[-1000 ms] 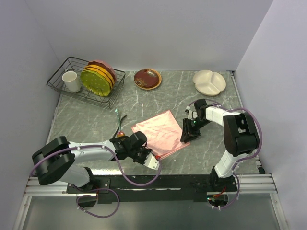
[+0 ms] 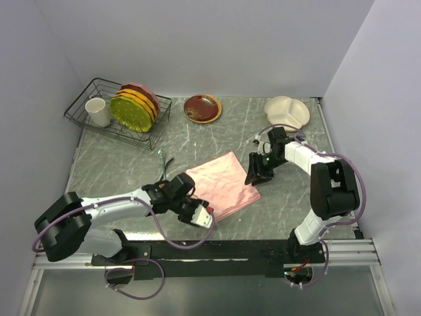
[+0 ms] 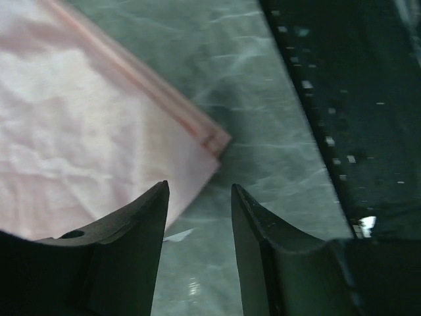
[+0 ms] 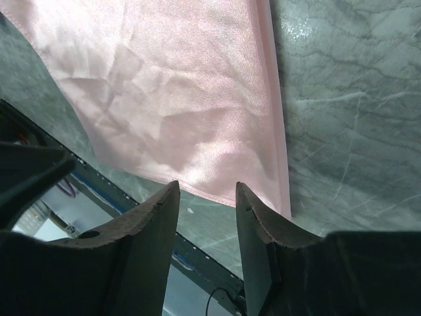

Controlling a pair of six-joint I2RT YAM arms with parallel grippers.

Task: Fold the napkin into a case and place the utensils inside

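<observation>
Pale pink and folded, the napkin (image 2: 223, 181) lies slantwise on the marble counter between my arms. My left gripper (image 2: 202, 209) is over its near-left part. In the left wrist view a layered corner of the napkin (image 3: 151, 112) lies beyond the open fingers (image 3: 148, 210), with bare counter between their tips. My right gripper (image 2: 253, 179) stands at the napkin's right side. Its fingers (image 4: 158, 210) are apart in the right wrist view, with the napkin's near edge (image 4: 223, 178) showing just past the tips and nothing gripped. Utensils (image 2: 163, 161) lie left of the napkin, partly hidden by my left arm.
A dish rack (image 2: 141, 140) with upright plates and a white mug (image 2: 98, 112) stands at the back left. Brown plates (image 2: 202, 108) and a divided cream plate (image 2: 287, 113) sit along the back. Counter behind the napkin is clear.
My left gripper has come a little to the left. My right gripper has shifted slightly away from the near edge. The napkin lies in about the same place.
</observation>
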